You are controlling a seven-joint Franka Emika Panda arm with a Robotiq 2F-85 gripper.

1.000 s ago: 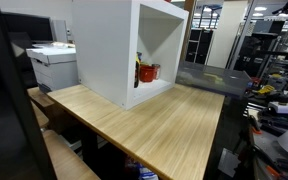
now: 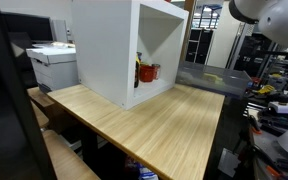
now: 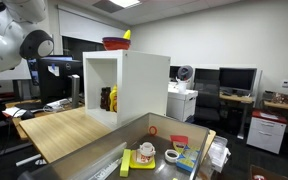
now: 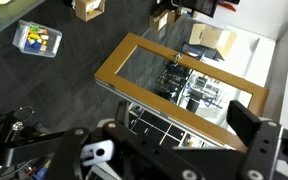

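In the wrist view my gripper stands open, its dark fingers wide apart with nothing between them. It looks out over the room, where a wood-framed glass panel fills the middle, and no tabletop object is near it. Neither exterior view shows the gripper; the white arm (image 2: 272, 22) enters at the upper right of exterior view 1, above the table's far end. A white open shelf (image 2: 106, 50) stands on the wooden table (image 2: 149, 125). Inside it are a red container (image 2: 146, 73) and a dark bottle-like item beside it.
A red bowl (image 3: 115, 44) with something yellow sits on top of the shelf. In front, a grey bin (image 3: 84, 156) holds a yellow plate (image 3: 142, 161), a light bowl or mug and several other items. The tabletop before the shelf is bare.
The white arm has come further into exterior view 1 from the upper right, moving left and lower. The shelf, its contents and the table look the same.
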